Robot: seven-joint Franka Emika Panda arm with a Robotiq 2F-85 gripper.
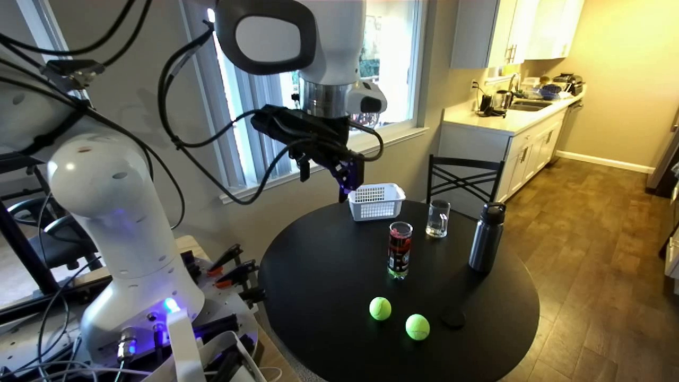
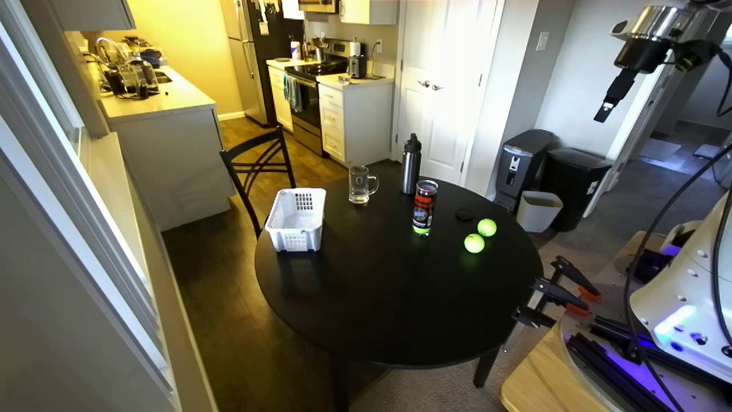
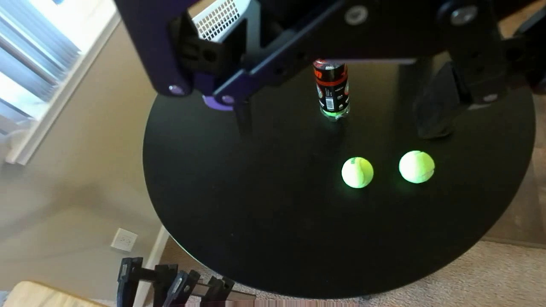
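My gripper point(image 1: 324, 182) hangs above the back left of the round black table point(image 1: 305, 280), its fingers spread open with nothing between them. On the table stands a clear tennis ball can point(image 1: 399, 251) with a black and red label and something green at its bottom. Two loose tennis balls, one point(image 1: 380, 309) slightly nearer the can than the other point(image 1: 417, 327), lie in front of it. A white plastic basket point(image 2: 296, 220) rests near the window side and looks empty. In the wrist view both balls and the can's lower part show below the gripper.
A glass mug point(image 1: 437, 219) and a tall dark bottle point(image 1: 487, 239) stand toward the chair point(image 1: 468, 178). Beside the balls lies a flat black disc point(image 2: 464, 215). Black clamps point(image 2: 559, 292) jut near the table's edge on the robot's side. The tabletop's near left is clear.
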